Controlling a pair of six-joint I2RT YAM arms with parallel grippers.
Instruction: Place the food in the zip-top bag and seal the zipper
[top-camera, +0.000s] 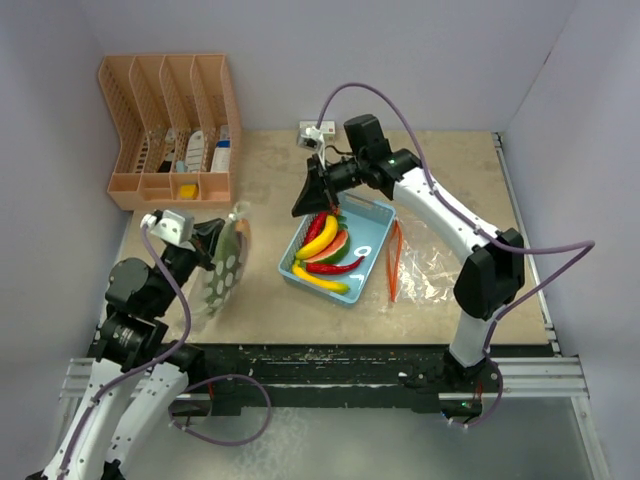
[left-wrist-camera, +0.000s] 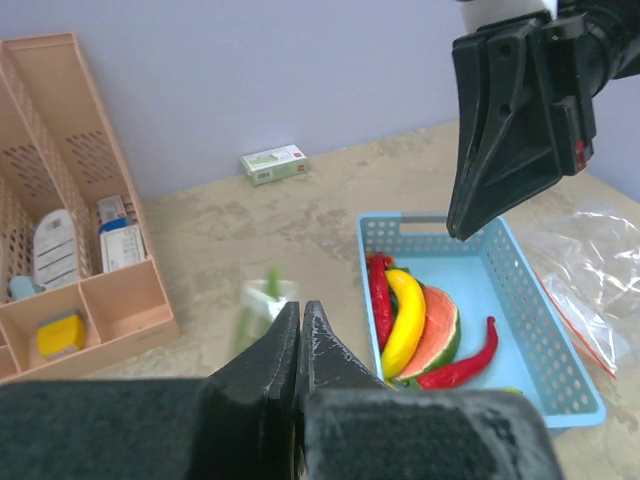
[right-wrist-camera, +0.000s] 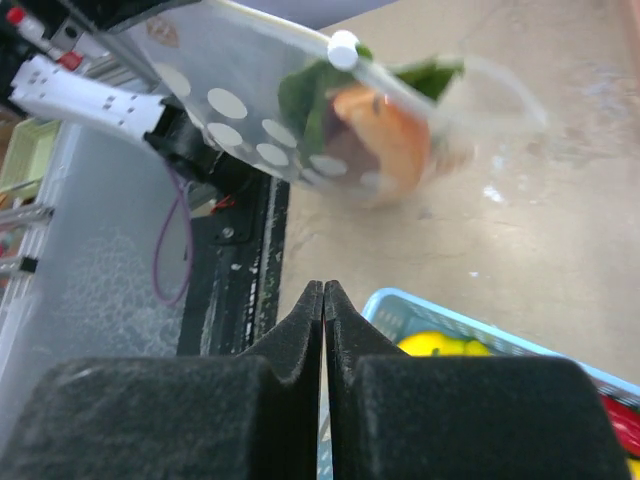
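Note:
The clear zip bag (top-camera: 222, 270) with food inside hangs tilted from my left gripper (top-camera: 216, 240), which is shut on its upper edge. An orange food item (right-wrist-camera: 382, 135) and green leaves show through the bag in the right wrist view, blurred by motion. The white slider (right-wrist-camera: 342, 50) sits on the bag's top edge, away from my right fingers. By the blue basket's back-left corner hangs my right gripper, shut with nothing between its tips. How far the zipper is closed cannot be told.
The blue basket (top-camera: 378, 212) holds a banana (top-camera: 321, 237), a watermelon slice (left-wrist-camera: 437, 335), red peppers and other produce. More clear bags with orange zippers (top-camera: 397, 262) lie to its right. A peach-coloured organizer (top-camera: 125, 185) stands at the back left. Bare table lies between bag and basket.

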